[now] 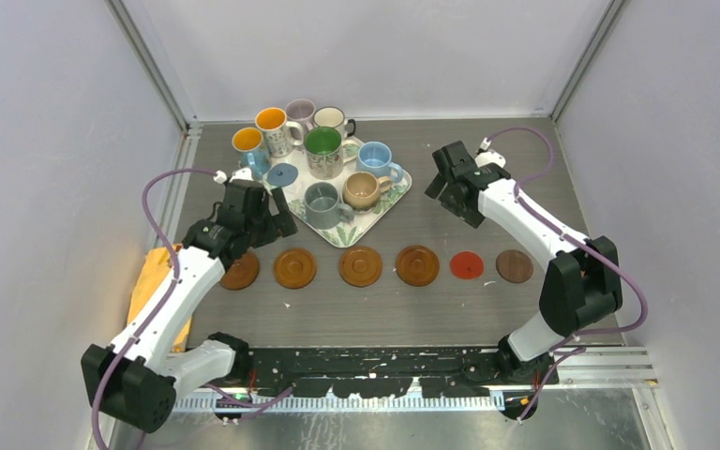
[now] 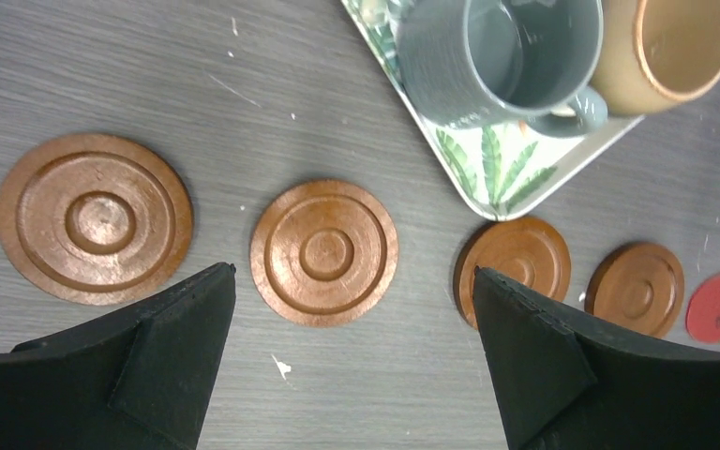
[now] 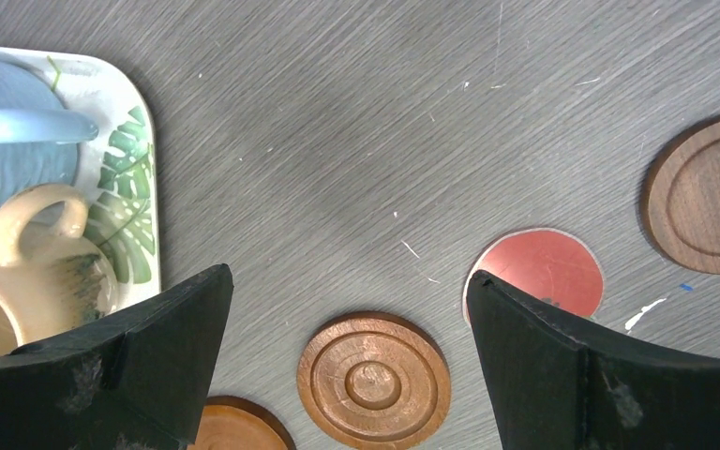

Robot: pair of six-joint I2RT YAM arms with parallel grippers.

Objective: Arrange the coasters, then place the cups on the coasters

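Several cups crowd a white leaf-patterned tray (image 1: 345,239), among them a grey cup (image 1: 323,206), a tan cup (image 1: 361,191), a light blue cup (image 1: 375,159) and a green-lined cup (image 1: 322,152). In front of the tray runs a row of coasters, such as a brown coaster (image 1: 360,266), a red coaster (image 1: 467,265) and a dark wood coaster (image 1: 515,266). My left gripper is open above the left coasters, beside the tray, with nothing between its fingers. Open and empty, my right gripper hangs over bare table right of the tray.
More cups, such as an orange-lined cup (image 1: 271,120), stand at the back left. A blue disc (image 1: 282,175) lies on the tray. Yellow cloth (image 1: 153,281) is at the left edge. The table right of the tray is clear.
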